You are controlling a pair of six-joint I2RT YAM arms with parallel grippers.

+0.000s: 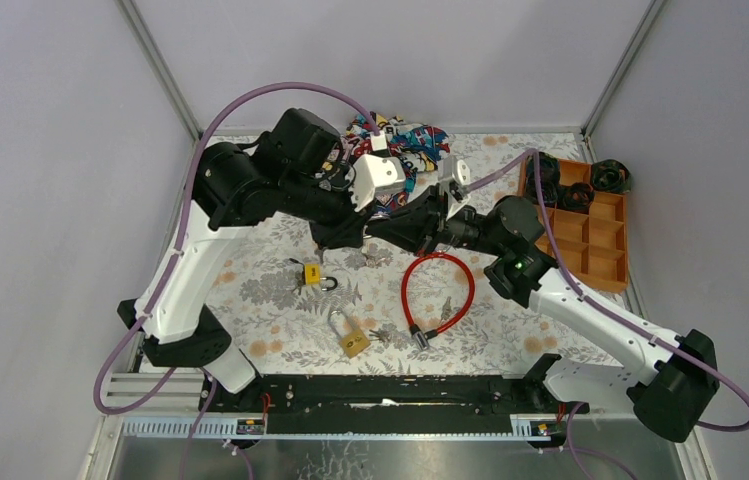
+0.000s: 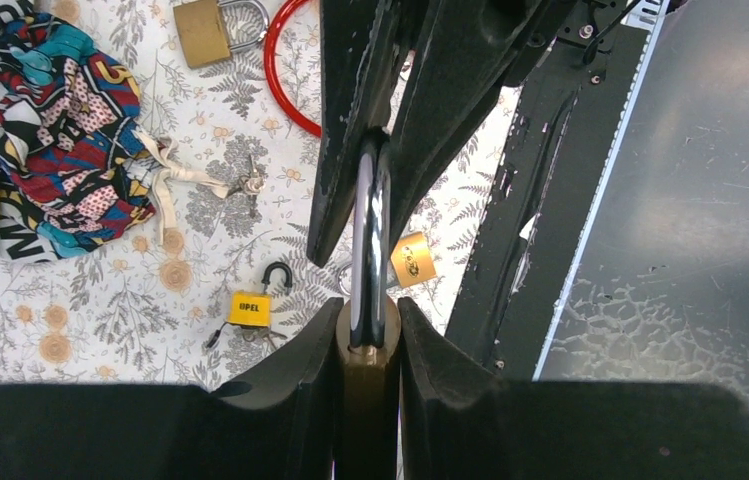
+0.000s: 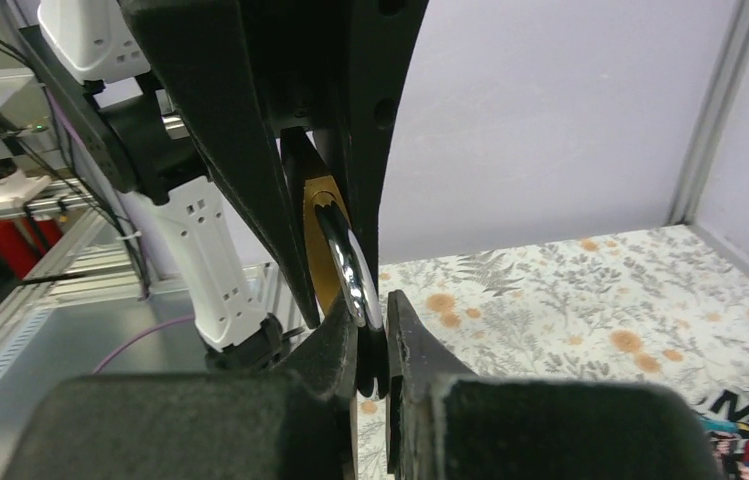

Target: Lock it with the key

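Note:
A brass padlock [image 2: 367, 410] is held up between my two grippers. My left gripper is shut on its brass body. From the other side, my right gripper is shut on the steel shackle [image 2: 370, 265]. In the right wrist view, the shackle [image 3: 350, 270] runs from the brass body to the right fingertips. Whether the shackle is latched cannot be seen. In the top view, the two grippers nearly meet and hide most of the padlock. Keys [image 2: 250, 183] on a white cord lie on the cloth; neither gripper holds a key that shows.
On the floral cloth lie a yellow padlock [image 1: 312, 274], a brass padlock [image 1: 354, 342] and a red cable lock [image 1: 469, 290]. Another brass padlock [image 2: 202, 36] lies near the patterned fabric [image 1: 420, 145]. A wooden tray [image 1: 605, 240] with black coils stands at the right.

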